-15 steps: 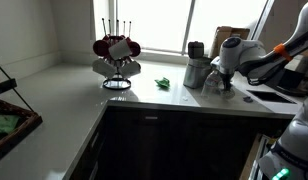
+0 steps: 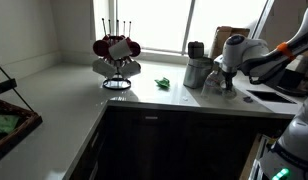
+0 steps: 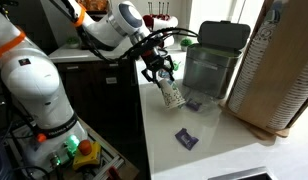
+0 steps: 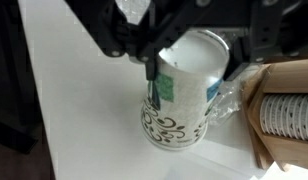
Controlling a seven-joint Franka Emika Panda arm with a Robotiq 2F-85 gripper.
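Observation:
A white cup with a brown swirl pattern (image 3: 172,94) leans at a tilt in exterior view 2. My gripper (image 3: 163,73) is shut on its upper part. From the wrist view, the patterned cup (image 4: 174,125) fills the space between my fingers, with a teal patch on its side near the rim. Seen in exterior view 1, the gripper (image 2: 227,82) is over the right end of the counter, and the cup there is small and hard to make out. Whether the cup's base touches the counter cannot be told.
Beside the cup stands a grey bin (image 3: 211,72) with a dark lid. Small dark objects, one a dark block (image 3: 186,139), lie on the counter. A rack with red cups (image 2: 117,55) and a green cloth (image 2: 162,82) are farther left, with clear counter around them.
My arm and gripper look slightly shifted at the right end of the counter. Everything else on the counter stays where it was.

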